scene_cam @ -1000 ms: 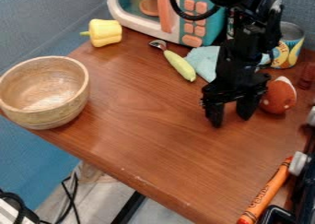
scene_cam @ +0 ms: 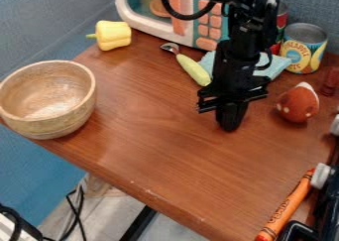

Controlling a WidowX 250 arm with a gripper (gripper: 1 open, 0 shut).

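Note:
My black gripper (scene_cam: 231, 114) hangs low over the right middle of the wooden table, left of a brown-red egg-shaped toy (scene_cam: 298, 103). The dark fingers overlap in this view, so I cannot tell whether they are open or shut, or whether anything is between them. A spoon with a pale yellow handle (scene_cam: 193, 68) lies behind the gripper, on the left of a light blue cloth (scene_cam: 272, 62).
A wooden bowl (scene_cam: 48, 97) sits at the left, a yellow pepper toy (scene_cam: 110, 35) and toy microwave (scene_cam: 179, 12) at the back. A can (scene_cam: 303, 51) stands back right; an orange crayon (scene_cam: 284, 210) lies front right. The centre-left table is clear.
The gripper has moved a little back and left, away from the egg-shaped toy, and its fingers now look closer together. The objects around it look unmoved.

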